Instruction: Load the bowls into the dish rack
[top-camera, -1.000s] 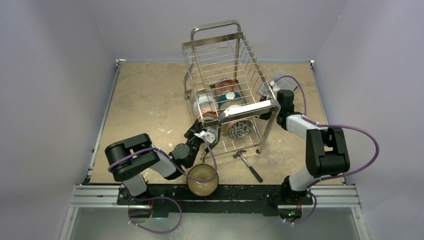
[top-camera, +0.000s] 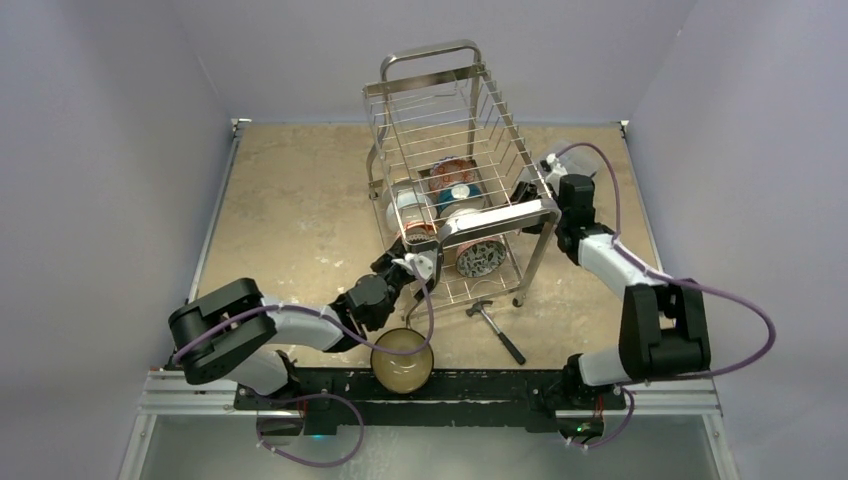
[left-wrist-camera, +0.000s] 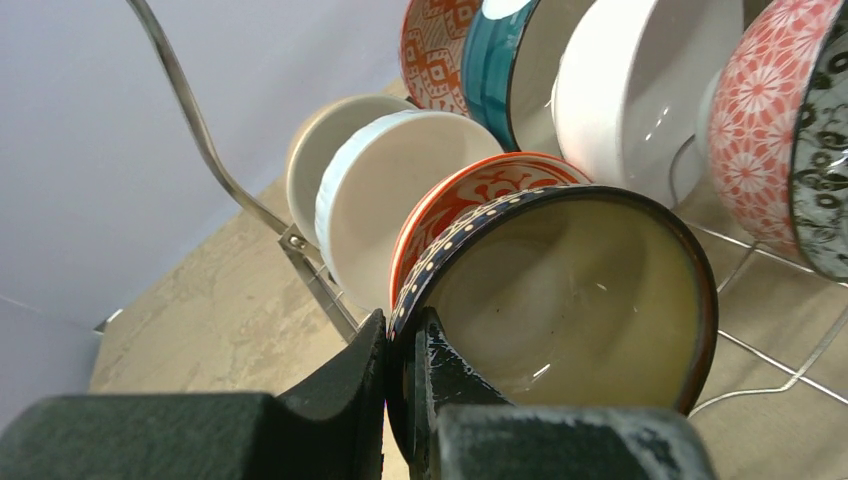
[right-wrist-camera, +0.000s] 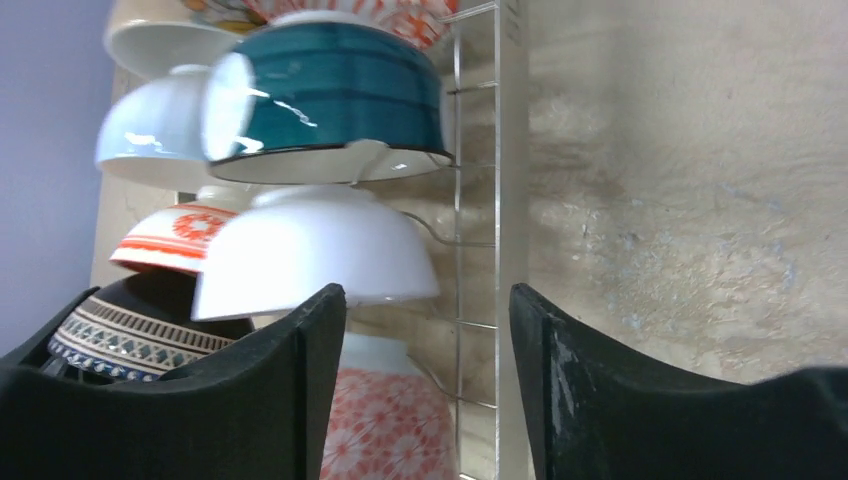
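In the left wrist view, my left gripper is shut on the rim of a dark bowl (left-wrist-camera: 590, 290) with a cream-dotted band. The bowl stands tilted in the lower tier of the dish rack (top-camera: 497, 216), next to a red-and-white bowl (left-wrist-camera: 500, 185). My right gripper has its fingers apart at the rack's right side. A white bowl (right-wrist-camera: 315, 245) and the rack's side rail are seen beyond those fingers; nothing is clearly gripped. The teal bowl (right-wrist-camera: 330, 95) and pink flowered bowl (right-wrist-camera: 385, 425) also sit in the rack.
A round olive pan (top-camera: 402, 360) lies at the front edge, and a hammer (top-camera: 497, 332) rests in front of the rack. Behind the right arm is a clear container (top-camera: 577, 160). Bare board stretches out left of the rack.
The left forearm has swung left and lower while its gripper stays by the rack's front. My right arm has shifted slightly to the right. The pan has slid a little left.
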